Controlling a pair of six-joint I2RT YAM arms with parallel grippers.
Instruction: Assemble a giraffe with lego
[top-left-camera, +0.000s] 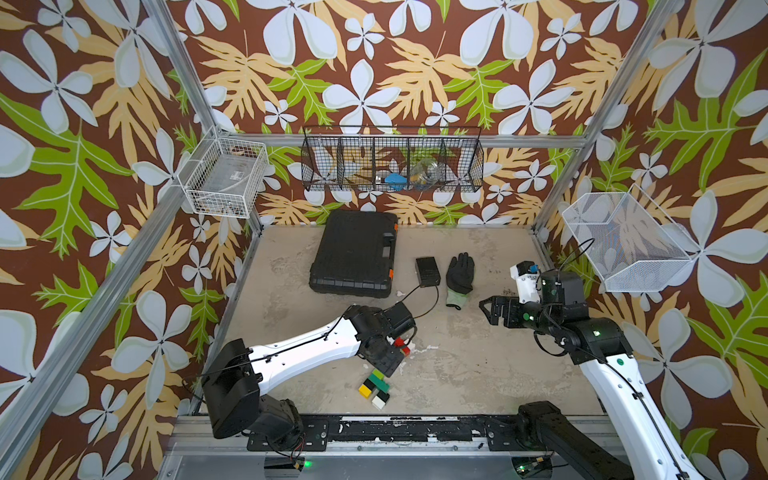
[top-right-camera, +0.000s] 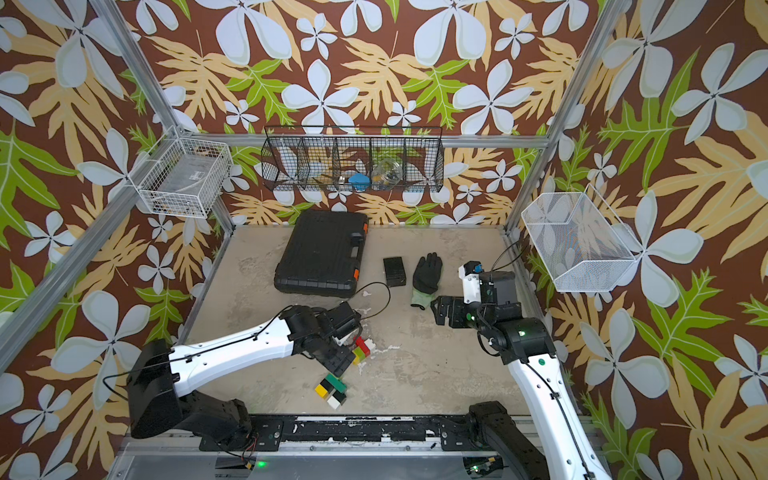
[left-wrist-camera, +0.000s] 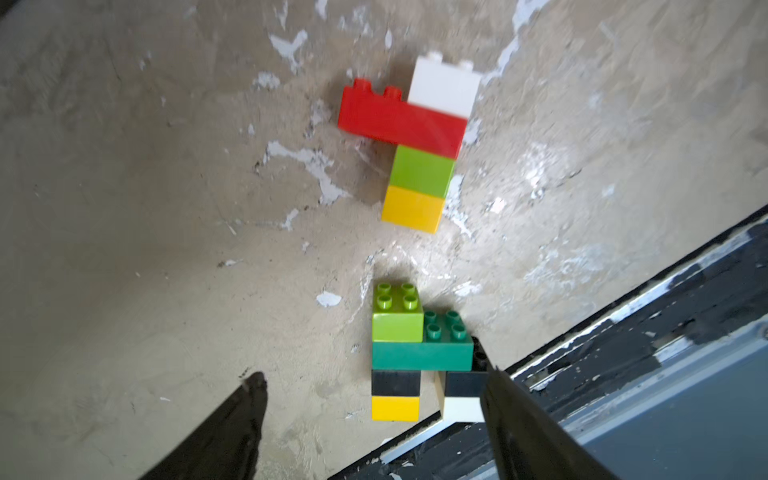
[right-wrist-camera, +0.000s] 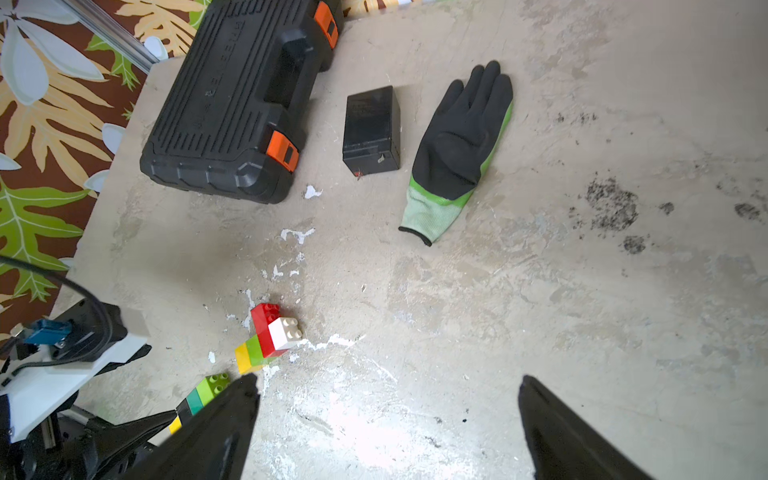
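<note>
Two brick assemblies lie on the table. In the left wrist view, one has a white brick (left-wrist-camera: 442, 86), a red brick (left-wrist-camera: 400, 124), a lime brick (left-wrist-camera: 421, 171) and a yellow brick (left-wrist-camera: 413, 208) joined in a line. The other has a lime brick (left-wrist-camera: 397, 317) on a green brick (left-wrist-camera: 420, 355), above two legs: black and yellow (left-wrist-camera: 395, 408), and black and white (left-wrist-camera: 462, 409). The two assemblies lie apart. My left gripper is open above the table, its fingers appearing either side of the legged assembly. Over the table's right side, my right gripper is open and empty.
A black case (top-left-camera: 354, 253) lies at the back left. Beside it are a black box (top-left-camera: 428, 271) and a glove (top-left-camera: 460, 276). The table's front edge runs close to the legged assembly. Free room lies at the centre right (right-wrist-camera: 496, 320).
</note>
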